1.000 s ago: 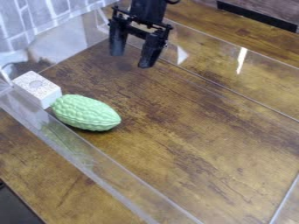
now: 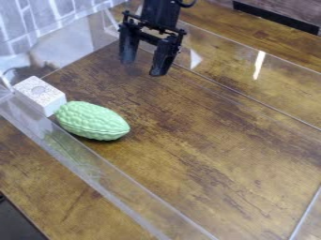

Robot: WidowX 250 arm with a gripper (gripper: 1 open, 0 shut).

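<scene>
A black gripper point(image 2: 145, 56) hangs at the top centre over the wooden surface, its two fingers spread apart with nothing visible between them. Toward the lower left lies a pale green, bumpy oblong object point(image 2: 93, 120), resembling a bitter melon, well away from the gripper. Beside it, at the left, sits a white speckled block point(image 2: 39, 94), close against the clear wall.
A transparent walled enclosure point(image 2: 119, 187) surrounds the wooden floor point(image 2: 207, 131). The middle and right of the floor are clear. A pale cloth or plastic sheet point(image 2: 32, 33) is at the upper left.
The gripper has shifted very slightly; the green object and white block have stayed in place.
</scene>
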